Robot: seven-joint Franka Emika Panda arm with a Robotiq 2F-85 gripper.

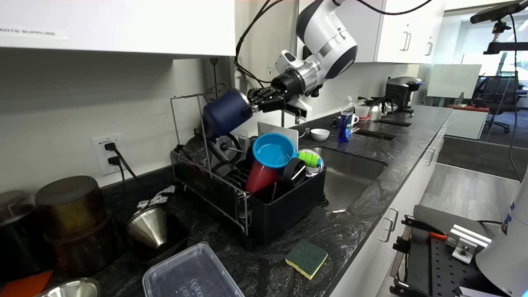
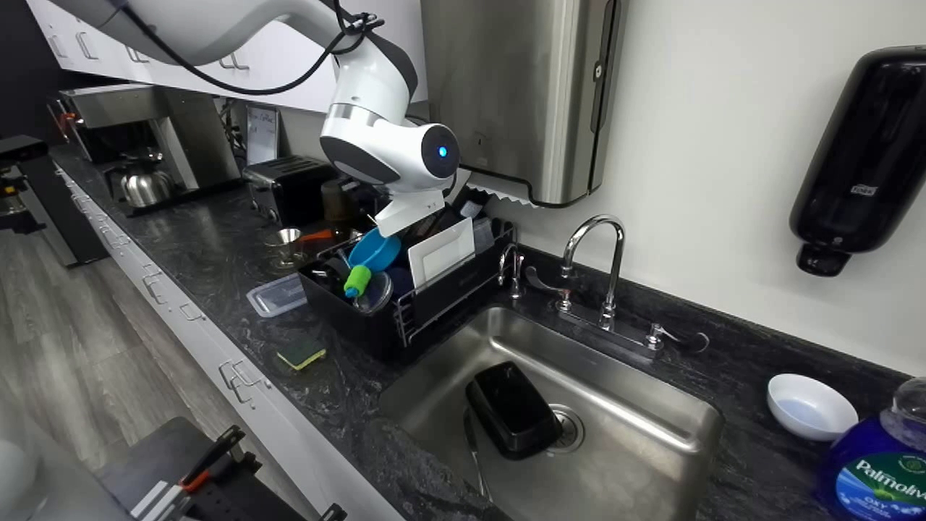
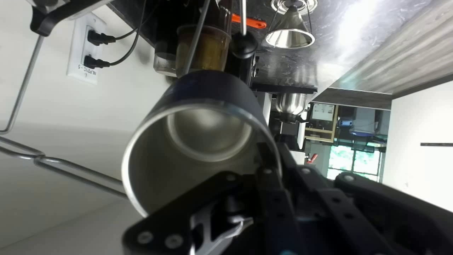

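Note:
A dark blue mug point(image 1: 227, 113) with a steel interior is held up over the back of the black dish rack point(image 1: 287, 213). My gripper point(image 1: 255, 104) is shut on its rim, one finger inside the mug and the other outside. The wrist view looks into the mug point(image 3: 146, 170), which appears empty, with the gripper pinching the right side of the rim. The mug lies tilted, its mouth toward the gripper. In exterior view 2 the arm hides both mug and gripper.
Below, the rack holds a blue cup point(image 1: 273, 150), a red cup point(image 1: 260, 177) and a white board point(image 2: 440, 252). Wire supports point(image 1: 186, 96) rise beside the mug. A sink point(image 2: 608, 469) lies to the rack's side; a sponge point(image 1: 307, 258) and clear lid point(image 1: 193, 274) sit in front.

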